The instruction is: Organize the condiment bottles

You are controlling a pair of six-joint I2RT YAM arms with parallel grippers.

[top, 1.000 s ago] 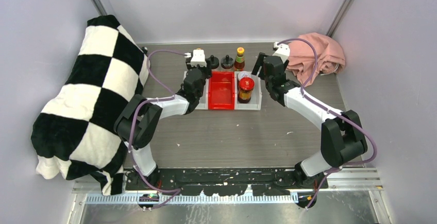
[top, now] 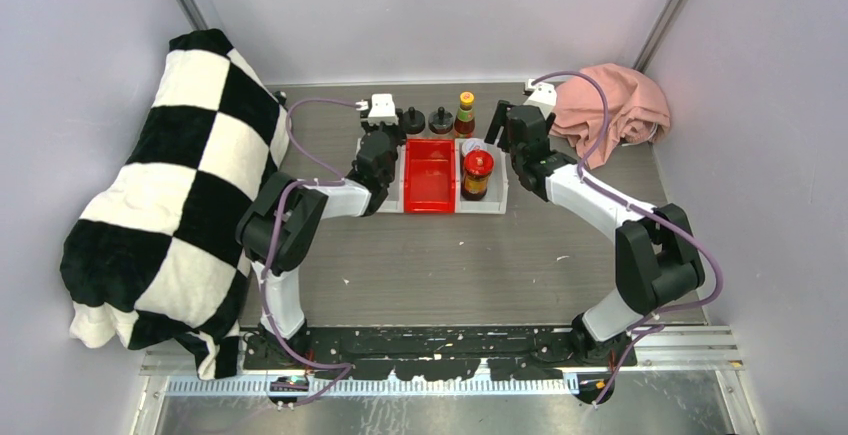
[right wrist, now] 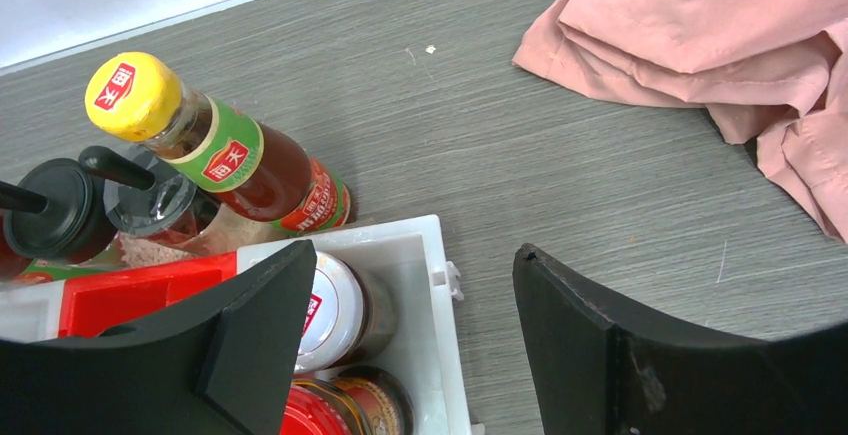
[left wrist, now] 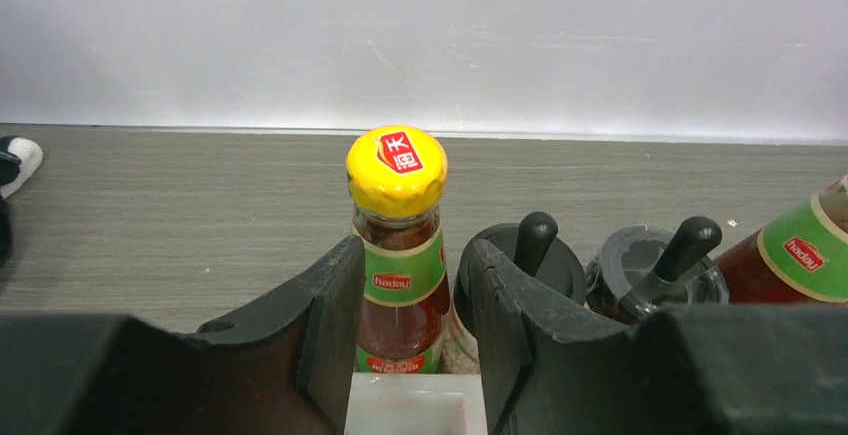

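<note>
A condiment tray [top: 430, 177] has a red middle section, with a red-lidded jar [top: 476, 180] and a white-lidded jar [right wrist: 340, 320] in its right compartment. Behind it stand two dark-lidded shakers [top: 440, 122] and two yellow-capped bottles, one [left wrist: 398, 265] directly before my left gripper, the other [right wrist: 250, 165] at the right end. My left gripper is open, its fingertips just short of the bottle. My right gripper is open over the tray's right end, with nothing between its fingers.
A pink cloth [top: 610, 110] lies at the back right. A checkered cushion [top: 175, 195] fills the left side. The front of the table [top: 450, 265] is clear, and bare tabletop shows right of the tray.
Both arms have shifted slightly, with the left elbow a little to the right and the right elbow inward; the bottles and tray have not moved.
</note>
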